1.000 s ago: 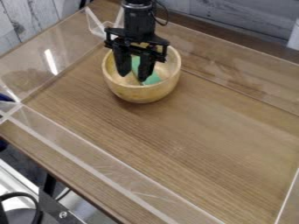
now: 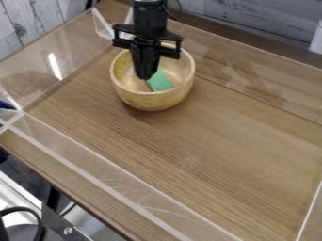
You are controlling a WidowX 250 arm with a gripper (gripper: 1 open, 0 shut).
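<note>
A round wooden bowl [image 2: 172, 91] rests on the wooden table toward the back. Inside it lies a small green object [image 2: 158, 81], partly hidden by the black gripper [image 2: 145, 72], whose fingertips point down over the bowl's middle, just left of the green piece. The fingers look close together; nothing clearly shows between them.
The table [image 2: 201, 169] is clear to the front and right. A clear plastic edging runs along the left side, and pale wooden walls stand at the back. Black cables hang at the lower left corner.
The gripper has risen slightly and drawn its fingers together, shifting over the left-middle of the bowl. The green object now sits right of the fingertips.
</note>
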